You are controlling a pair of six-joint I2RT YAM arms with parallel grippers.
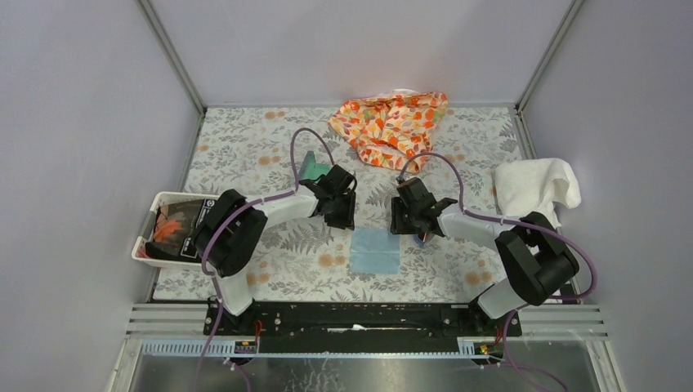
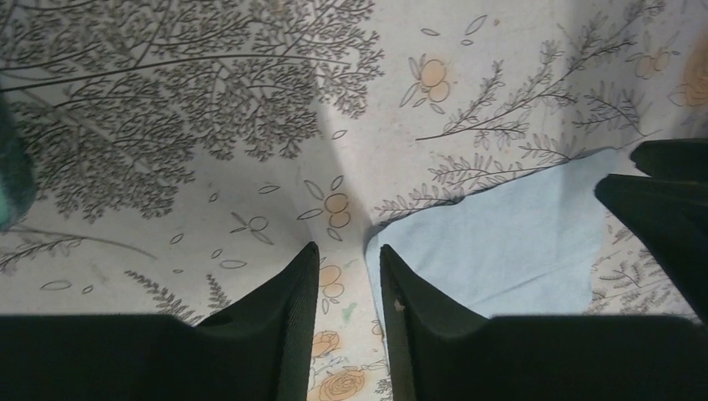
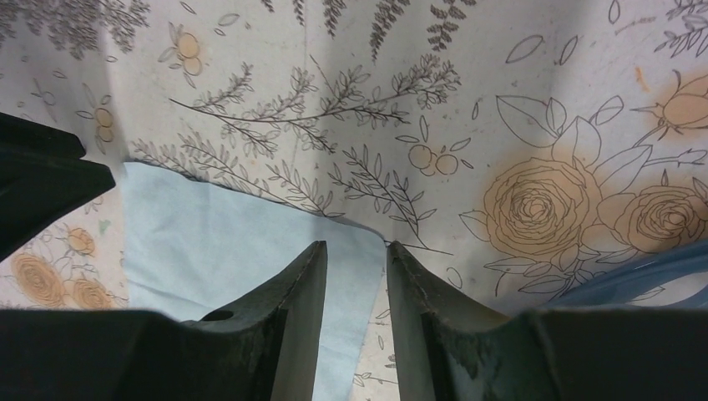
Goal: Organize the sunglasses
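Observation:
A light blue cloth (image 1: 375, 260) lies flat near the table's front middle. At its back left corner hovers my left gripper, fingers part open; that corner of the cloth (image 2: 467, 251) shows beyond the fingers. Over the back right corner is my right gripper, also part open, with the cloth's edge visible in the gap. Neither visibly grips anything. A blue curved frame (image 3: 647, 276), perhaps sunglasses, lies right of the right gripper, mostly hidden by it. Behind the left arm stands a green case (image 1: 314, 170), partly covered.
A white basket (image 1: 169, 198) holding a dark printed package stands at the left under the left arm. An orange-patterned cloth (image 1: 392, 126) lies at the back, a white towel (image 1: 531, 188) at the right. The two grippers are close together.

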